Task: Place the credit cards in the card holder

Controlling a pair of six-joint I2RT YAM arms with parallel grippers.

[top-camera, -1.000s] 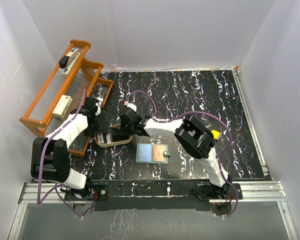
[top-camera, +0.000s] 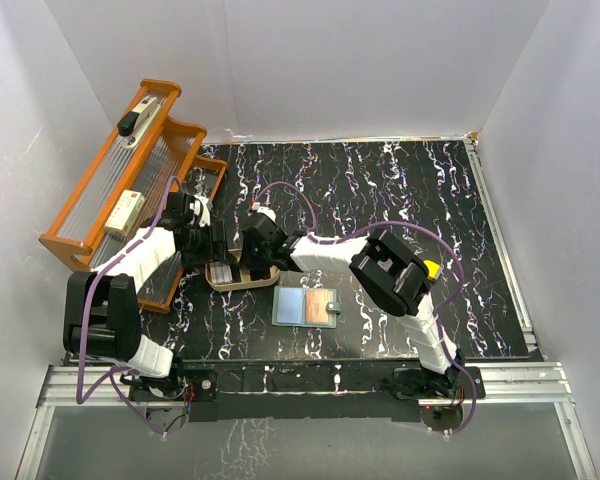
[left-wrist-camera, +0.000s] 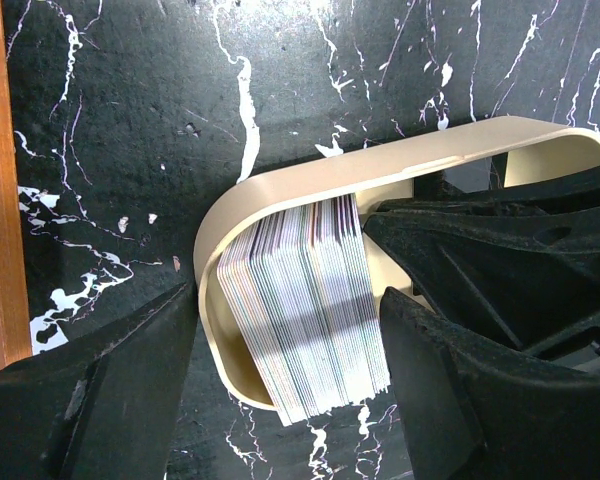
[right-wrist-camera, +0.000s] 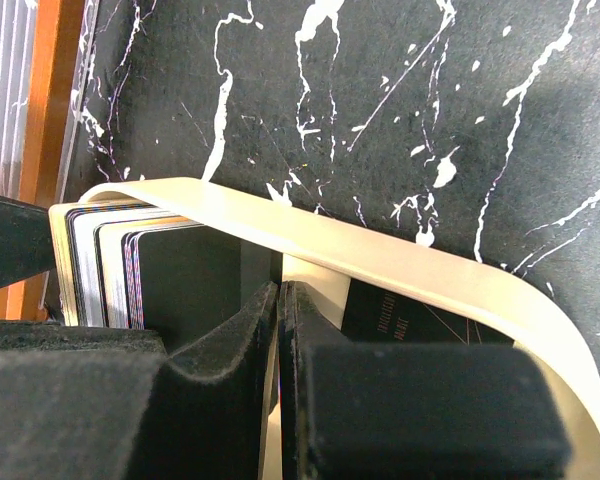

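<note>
A beige oval holder (top-camera: 235, 282) sits low between both grippers, holding a packed stack of cards (left-wrist-camera: 295, 300) at its left end, their striped edges up. My left gripper is open over that end, a finger on either side of the stack. My right gripper is shut at the holder, beside a dark card face (right-wrist-camera: 200, 280); what lies between its fingertips is hidden. Another dark card (right-wrist-camera: 400, 320) shows in the holder's right section in the right wrist view.
A wooden rack (top-camera: 115, 190) stands on the left. A card tray (top-camera: 290, 306) with blue and tan panels lies in front of the holder. A yellow object (top-camera: 430, 270) is at the right. The back and right of the table are mostly clear.
Both grippers and the holder have shifted slightly to the right in the top view.
</note>
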